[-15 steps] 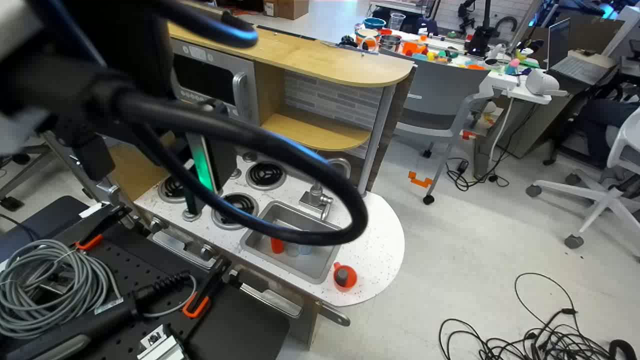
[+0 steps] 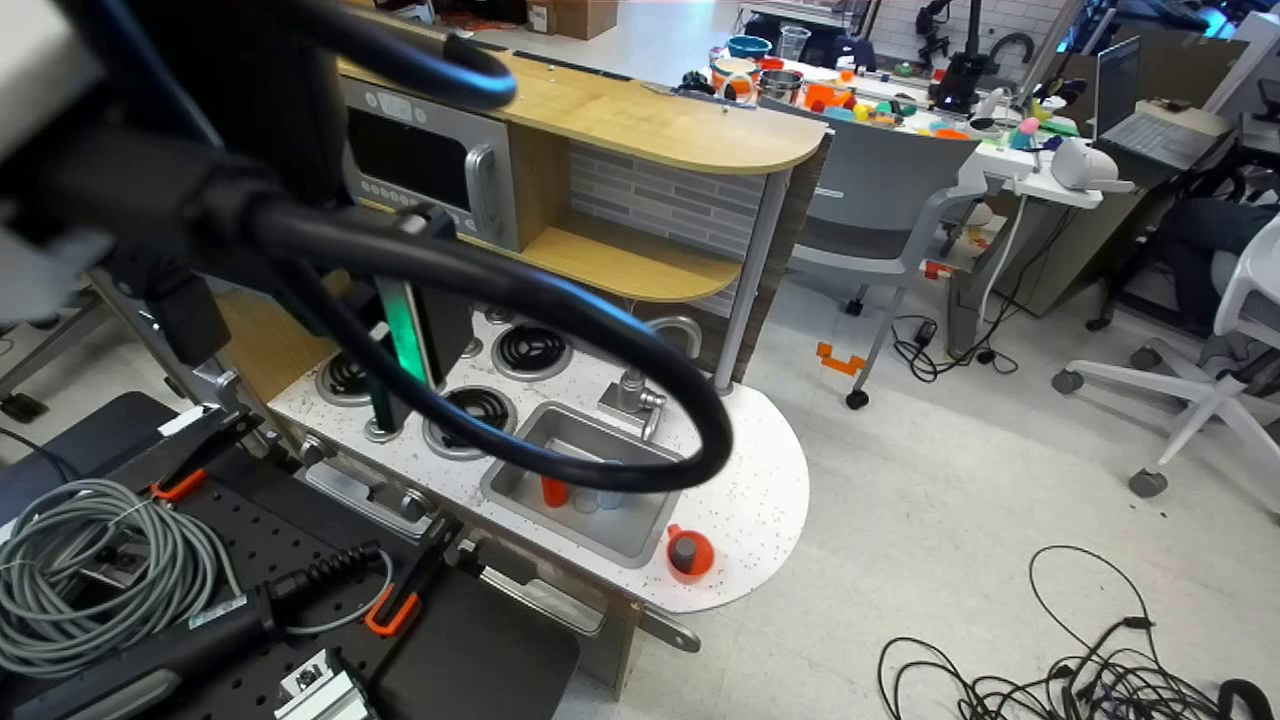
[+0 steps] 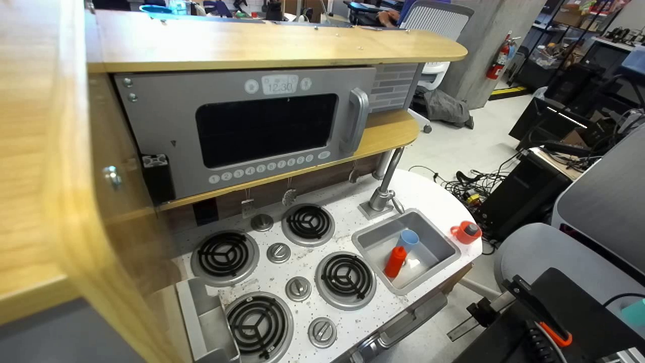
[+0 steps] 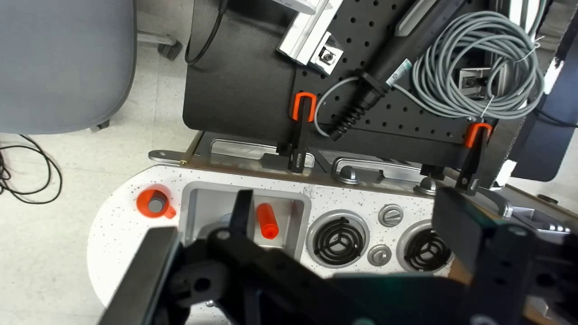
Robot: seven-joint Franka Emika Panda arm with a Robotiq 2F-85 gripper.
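In the wrist view my gripper stands open high over the toy kitchen's counter, its dark fingers (image 4: pixel 455 225) wide apart and nothing between them. Inside the grey sink (image 3: pixel 436 266) lie a red bottle (image 3: pixel 395 263) and, beside it, a blue cup (image 3: pixel 408 238). An orange-red cup (image 3: pixel 462 235) with a dark grey piece in it stands on the white counter by the sink's outer side. The arm and a thick black cable (image 2: pixel 576 294) cover the upper left of exterior view 1.
Several black-coiled burners (image 3: pixel 345 275) and silver knobs are on the counter. A grey microwave (image 3: pixel 163 100) is beneath the wooden top shelf (image 3: pixel 242 45). Beside the sink rises a faucet (image 3: pixel 378 198). Along the kitchen's front runs a black table with coiled grey cable (image 4: pixel 477 65) and clamps.
The arm and its black cable have shifted very slightly in exterior view 1. The bottle and cups look unmoved.
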